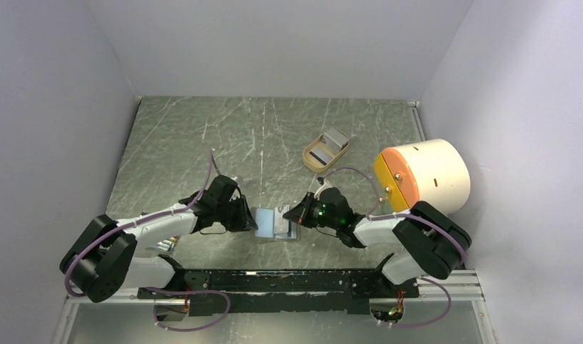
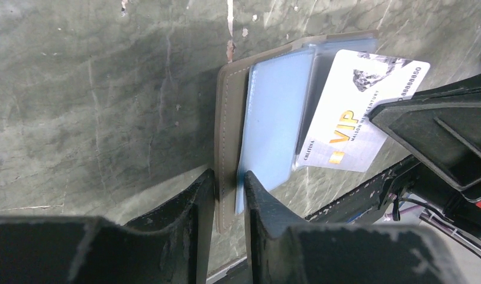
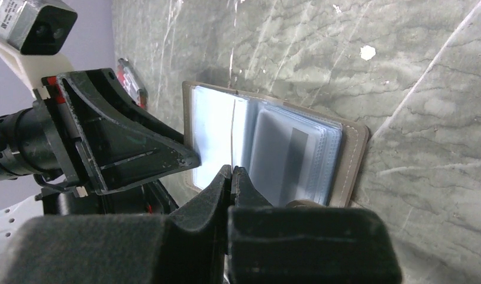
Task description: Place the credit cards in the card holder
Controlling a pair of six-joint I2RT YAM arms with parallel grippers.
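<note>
The brown card holder [image 2: 226,97] lies open on the table, with clear bluish sleeves [image 3: 294,157] on its pages. My left gripper is shut on the holder's left edge. A white VIP card [image 2: 359,112] stands tilted over the middle of the holder, gripped near its upper edge by my right gripper, which is shut. From the right wrist the card shows edge-on as a thin line. Its lower edge is close to the left page's sleeve [image 2: 279,112]; whether it is inside the sleeve, I cannot tell.
A tan tray [image 1: 307,159] with grey items stands behind the holder to the right. At the right wall sits a cream and orange barrel-shaped container [image 1: 435,175]. Small items [image 1: 165,244] lie by the left arm. The table's back left is clear.
</note>
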